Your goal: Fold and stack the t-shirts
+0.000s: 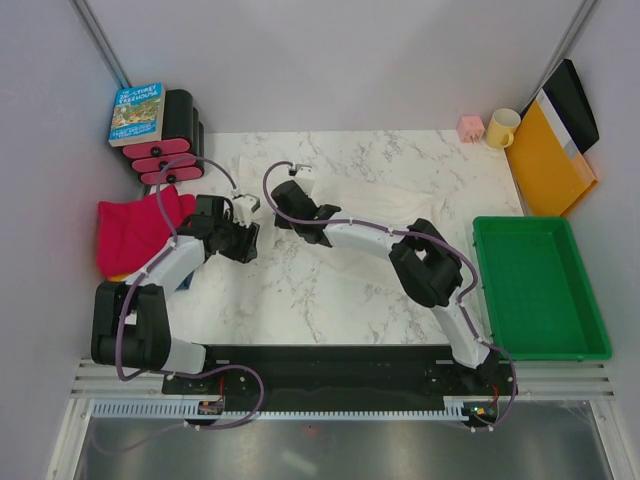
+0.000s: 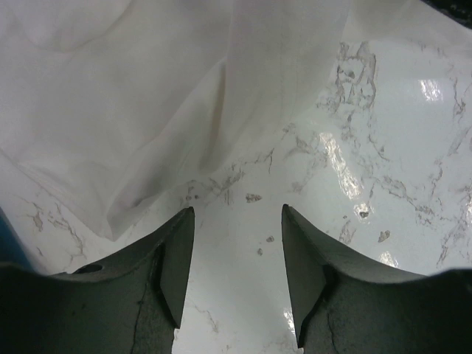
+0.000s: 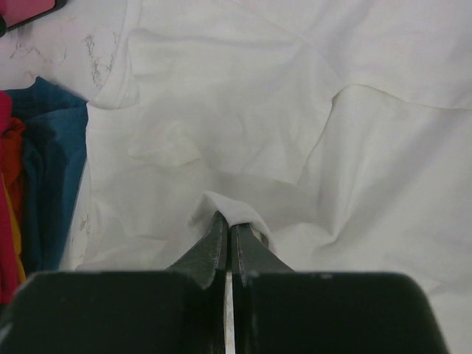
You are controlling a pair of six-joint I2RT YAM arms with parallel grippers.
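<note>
A white t-shirt (image 1: 385, 205) lies spread over the back and middle of the table, its left part rumpled. In the right wrist view, a small ridge of the t-shirt (image 3: 221, 96) bunches up at the tips of my right gripper, which is shut on it. My left gripper stands open, its fingers (image 2: 177, 258) apart over bare marble with nothing between them. Just ahead of it, the near edge of the white cloth (image 2: 169, 96) hangs in loose folds. Folded shirts, red (image 1: 135, 240) on top, are stacked at the left.
Behind the folded stack stand dark boxes with a book (image 1: 138, 113) on top. A green tray (image 1: 483, 290) occupies the right side. A yellow mug (image 1: 503, 128) and a pink block (image 1: 470, 128) sit at the back right. The front of the table is bare.
</note>
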